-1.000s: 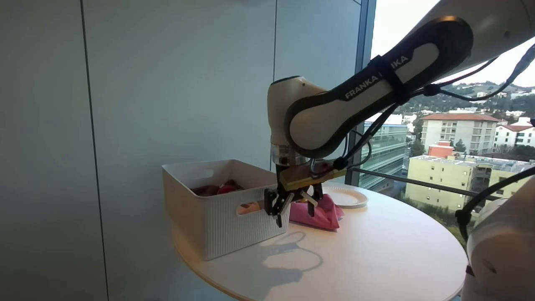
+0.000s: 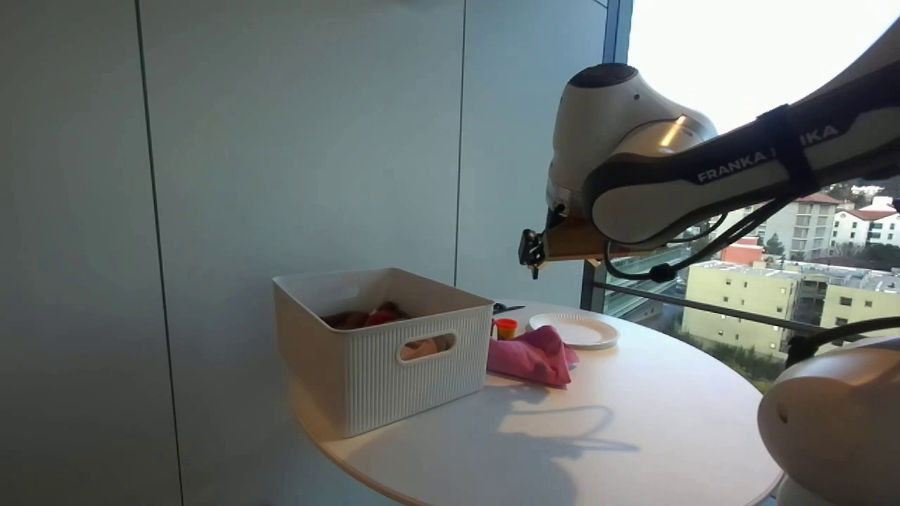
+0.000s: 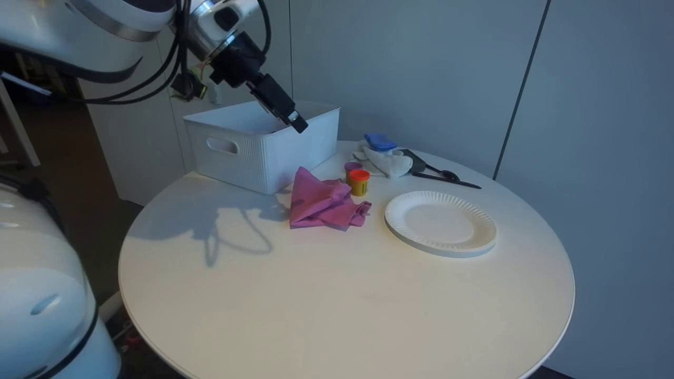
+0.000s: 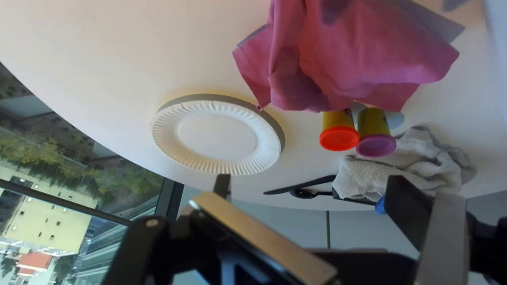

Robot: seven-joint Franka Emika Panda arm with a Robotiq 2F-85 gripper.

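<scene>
High above the table, my gripper stands open with nothing between its fingers; in exterior view 1 the gripper (image 2: 532, 254) hangs well clear of everything. A crumpled pink cloth (image 3: 323, 202) lies beside the white box (image 3: 297, 148). Against the cloth's far side stand two small tubs, one with an orange lid (image 4: 339, 138), the other with a purple lid (image 4: 376, 146). A white paper plate (image 3: 440, 221) rests to the right of them in exterior view 2. Dark items lie inside the box, only partly visible over its rim.
Behind the tubs is a whitish cloth (image 3: 392, 163) with a blue item (image 3: 380, 141) on it. Black utensils (image 3: 444, 176) lie near the table's back edge, close to the wall. The front half of the round table (image 3: 354, 303) is bare.
In exterior view 1 my arm has risen and shifted right, from low in front of the box's corner to high above the plate area in the picture. The objects on the table look unmoved.
</scene>
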